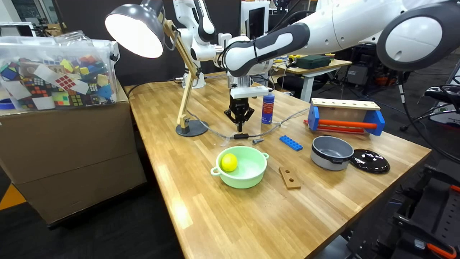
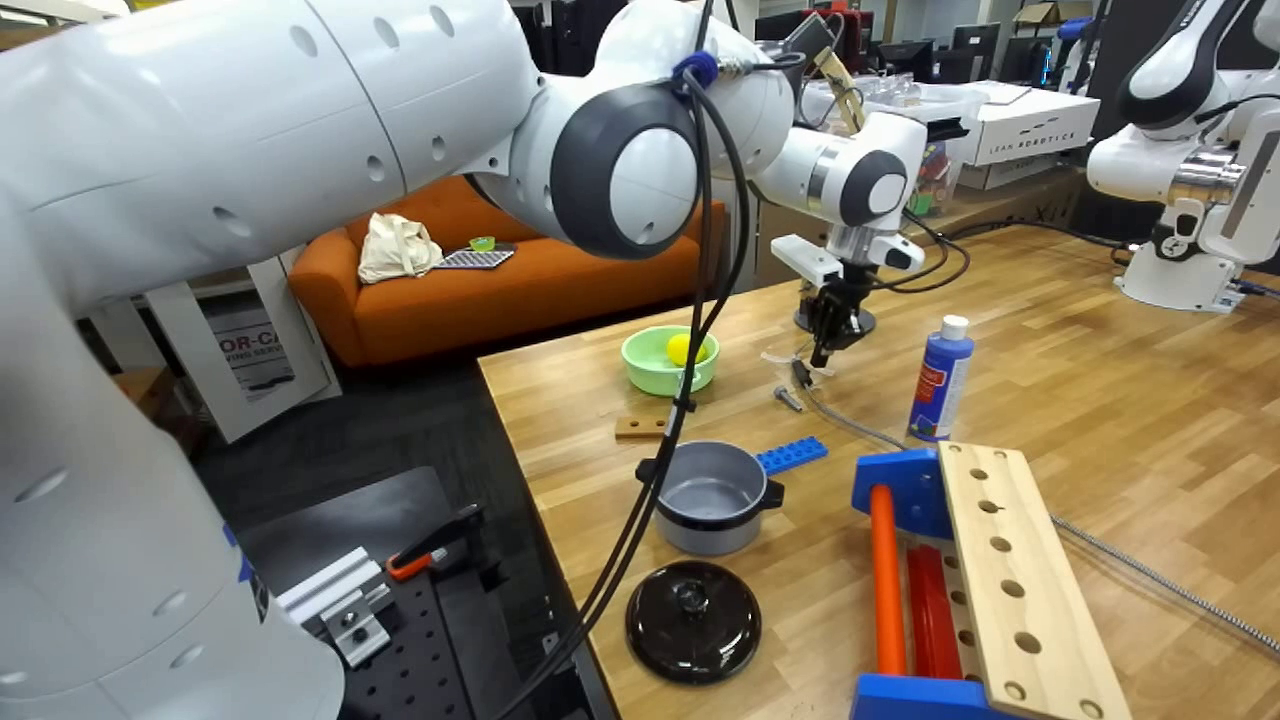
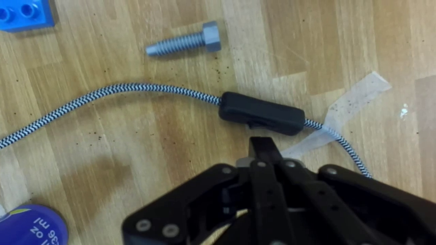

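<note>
My gripper is shut, with nothing showing between its fingers. In the wrist view its tips lie just beside a black inline cord switch (image 3: 261, 112) on a braided cable (image 3: 135, 87); whether they touch it cannot be told there. From the side, the gripper (image 1: 239, 127) points straight down, close above the switch (image 1: 241, 136). The lit desk lamp (image 1: 134, 30) stands behind, on a round dark base (image 1: 192, 128). A strip of clear tape (image 3: 353, 100) crosses the cable near the switch.
A grey bolt (image 3: 186, 43) and a blue brick (image 1: 291, 142) lie nearby. A blue bottle (image 1: 267, 108) stands close to the gripper. In front is a green bowl (image 1: 254, 172) holding a yellow ball (image 1: 229, 162). A grey pot (image 1: 332, 151) sits farther right. The front table area is clear.
</note>
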